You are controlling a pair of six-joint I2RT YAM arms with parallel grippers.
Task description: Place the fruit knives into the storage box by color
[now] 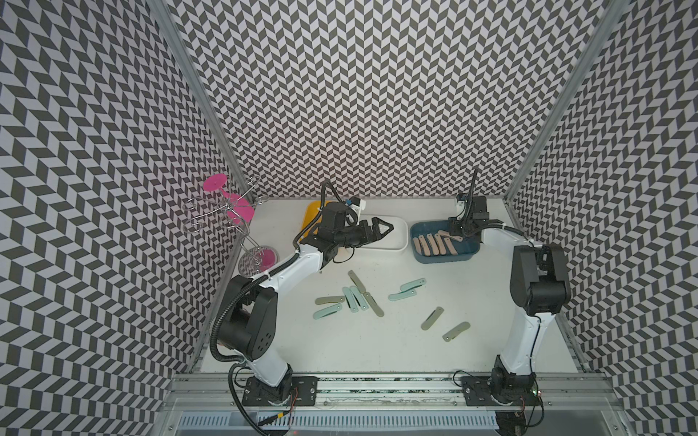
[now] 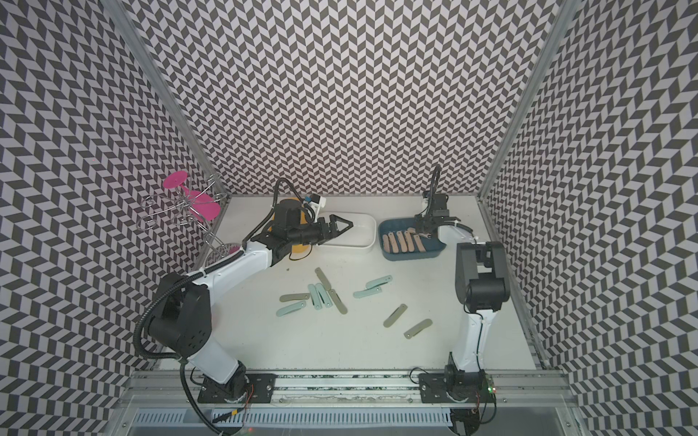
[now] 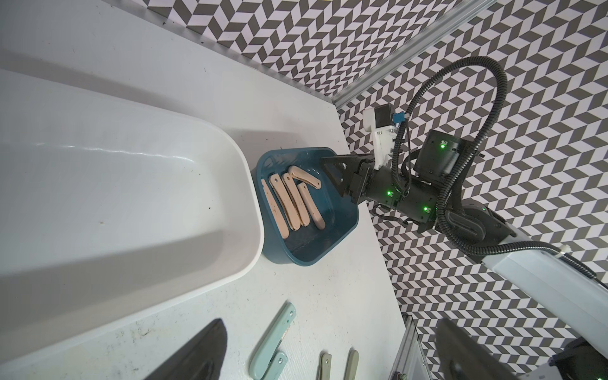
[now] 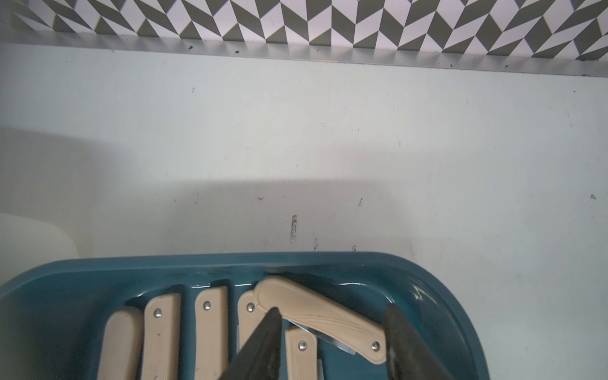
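Several peach fruit knives [image 4: 323,313] lie in the dark blue box [image 4: 411,272], one slanting across the others' upper ends. My right gripper is over the box at that slanted knife, its blurred fingers apart; a grip on it cannot be made out. My left gripper [image 2: 341,226] stands open over the white box [image 2: 347,247], which looks empty in the left wrist view. Several mint knives [image 1: 327,311] and olive knives [image 1: 432,317] lie loose on the table's middle.
A yellow box [image 1: 312,214] is partly hidden behind the left arm. A wire rack with pink discs [image 1: 240,207] stands at the left. The table's front right is mostly clear.
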